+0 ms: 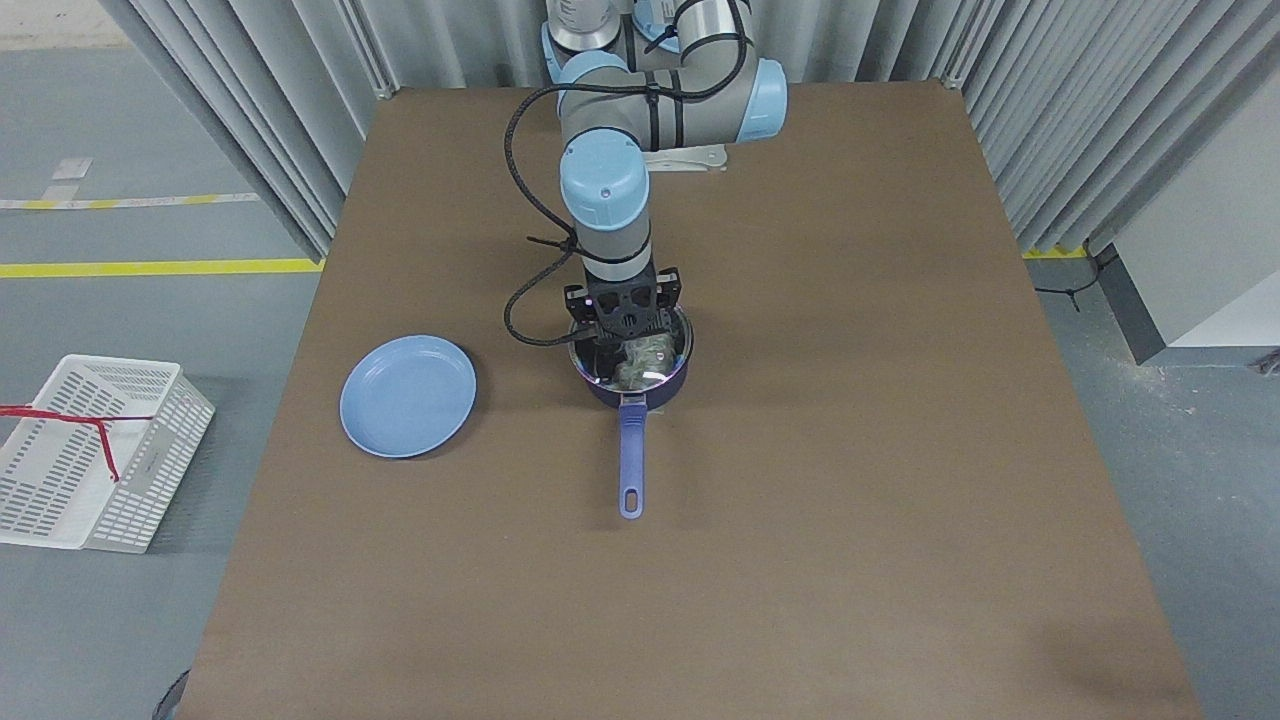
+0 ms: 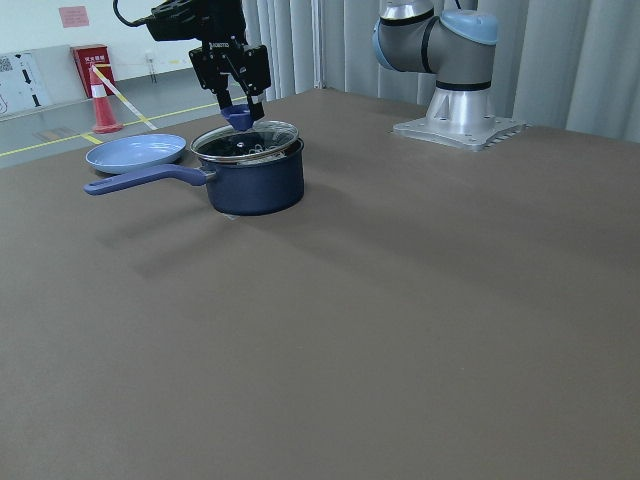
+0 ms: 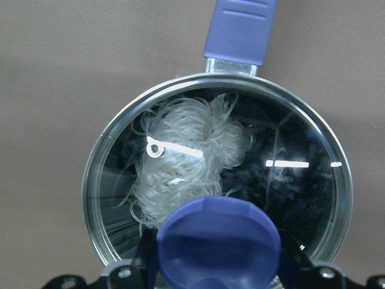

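Observation:
A dark blue pot [image 2: 255, 190] with a long handle [image 1: 631, 468] stands on the table, pointing toward the front camera. A glass lid [image 3: 289, 150] with a blue knob [image 3: 219, 247] covers it, with pale noodle-like strands [image 3: 183, 150] showing beneath. My gripper [image 2: 240, 100] is directly over the lid, its fingers on either side of the knob, shut on it. The lid looks seated on or very near the rim. A light blue plate [image 1: 408, 396] lies left of the pot in the front view, apart from it.
The brown table [image 1: 900, 504] is clear to the right and in front. A white plastic basket [image 1: 156, 480] sits on the floor beyond the left edge. The robot's base [image 2: 458, 130] is at the back of the table.

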